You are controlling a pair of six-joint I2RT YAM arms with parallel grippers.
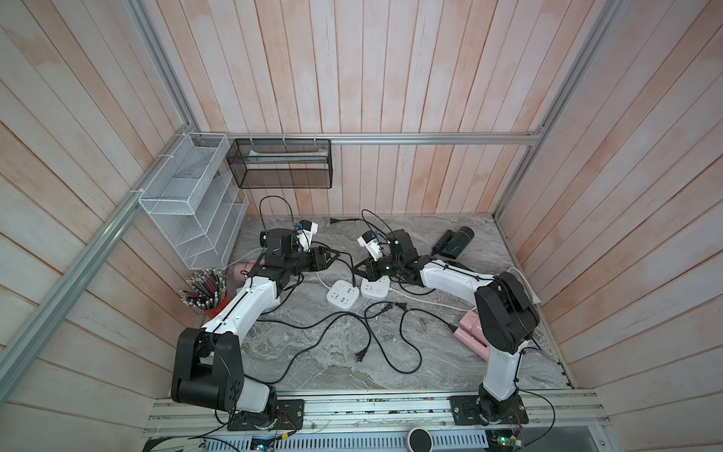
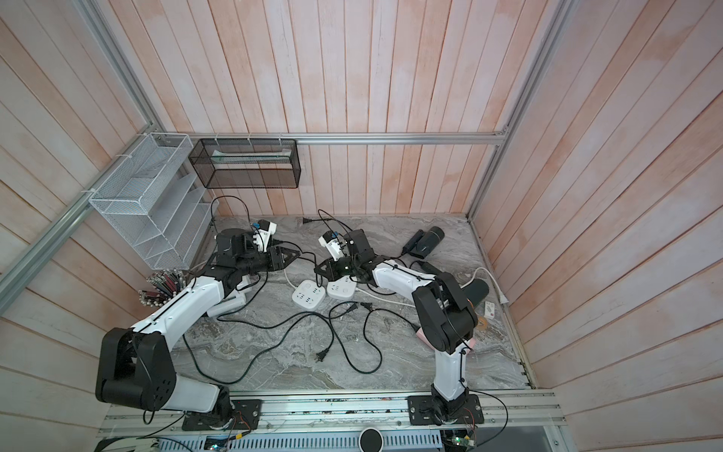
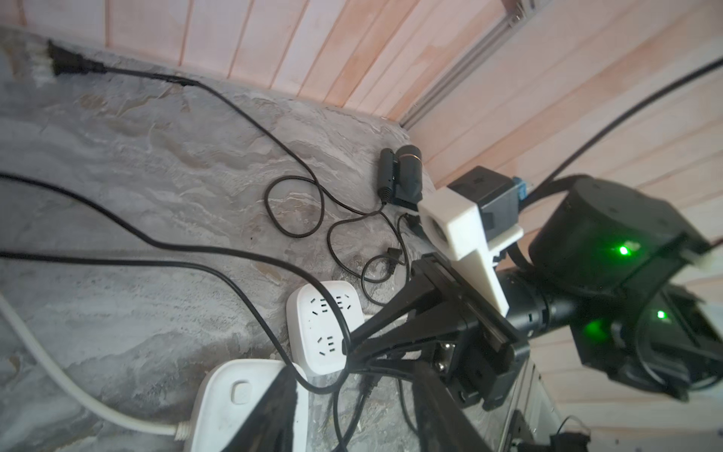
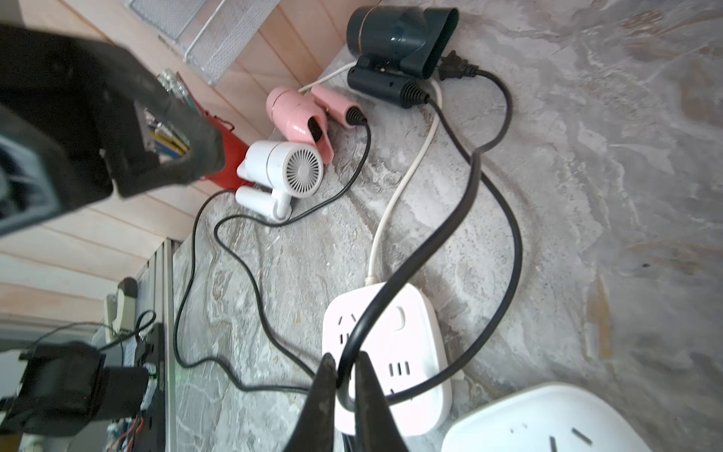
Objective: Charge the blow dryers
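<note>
My right gripper is shut on a black cord [image 4: 406,275], just above a white power strip [image 4: 425,331]. The cord loops below its fingertips; which plug it leads to is unclear. My left gripper [image 1: 330,257] stands part open and empty, left of the right one; its blurred fingers [image 3: 267,418] frame the bottom of the left wrist view. A second white strip [image 1: 343,294] lies below it. In the right wrist view, a dark green dryer [image 4: 395,37], a pink dryer [image 4: 293,113] and a white dryer [image 4: 290,169] lie together. One plug [image 4: 455,66] rests near the dark green dryer.
Another dark dryer [image 1: 457,242] lies back right and a pink one [image 1: 473,335] right. Loose cords and a plug [image 1: 361,354] spread across the front middle. A red pen holder [image 1: 217,309] and white wire rack [image 1: 199,218] stand left.
</note>
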